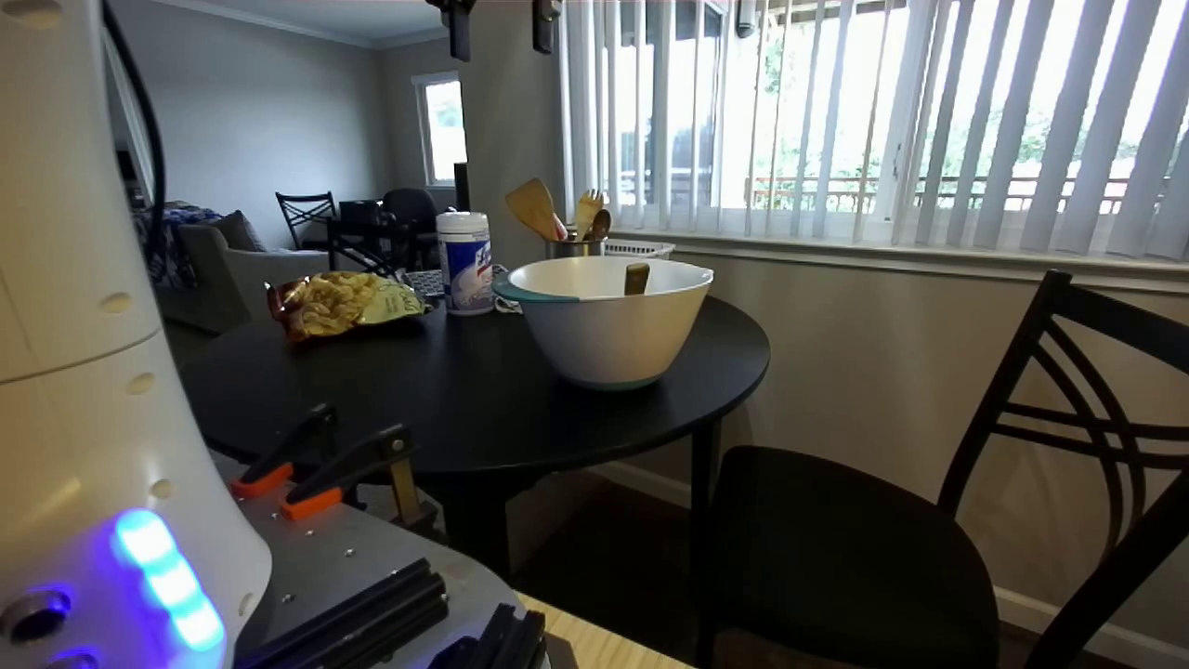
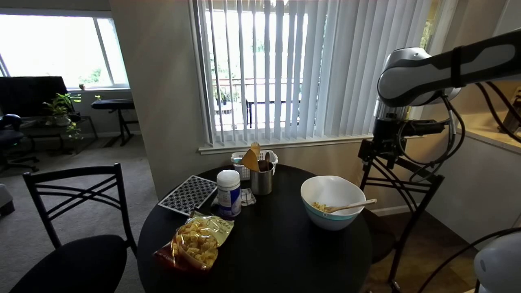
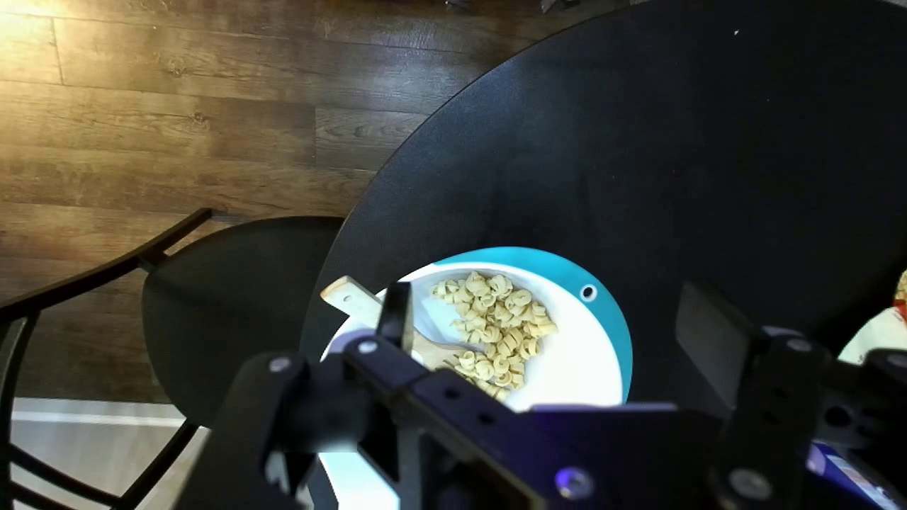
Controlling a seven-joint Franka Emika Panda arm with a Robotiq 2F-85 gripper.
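Note:
My gripper (image 1: 502, 40) hangs at the top edge of exterior view 1, its two fingers well apart and nothing between them. In the wrist view the fingers (image 3: 716, 344) are spread wide, above the white bowl with a teal rim (image 3: 613, 327). Inside that bowl lie pasta pieces (image 3: 502, 327) and a wooden spoon (image 3: 350, 297), whose handle rests over the rim. The bowl stands upright on the round black table (image 2: 278, 254). Exterior view 2 shows the arm's end higher than the bowl and to its right.
A bag of snacks (image 2: 198, 241), a wipes canister (image 2: 229, 193) and a steel utensil holder (image 2: 261, 180) share the table. Behind them sit a white basket (image 2: 242, 171) and a patterned board (image 2: 189, 194). A black chair (image 1: 858, 546) stands by the bowl's side. The table's front middle is bare.

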